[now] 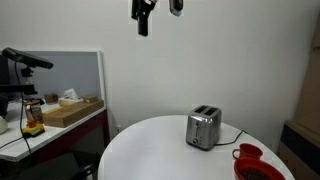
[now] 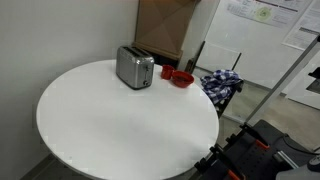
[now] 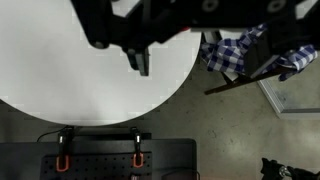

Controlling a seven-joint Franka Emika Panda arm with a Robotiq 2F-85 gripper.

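My gripper [image 1: 160, 18] hangs high above the table at the top edge of exterior view 1. Its two dark fingers stand well apart with nothing visible between them. Below, a silver toaster [image 1: 204, 128] stands upright on the round white table [image 2: 95, 120]. A red mug [image 1: 248, 152] and a red bowl [image 1: 262, 166] with dark contents sit close together near the table's edge. In exterior view 2, the toaster [image 2: 135, 68], mug [image 2: 167, 72] and bowl [image 2: 182, 78] are grouped toward the back.
A blue-and-white checked cloth [image 2: 221, 84] hangs beside the table's right side. Much of the white tabletop is bare. A side counter at the left holds a wooden box [image 1: 72, 113] and a small bottle [image 1: 34, 118]. A cord runs from the toaster.
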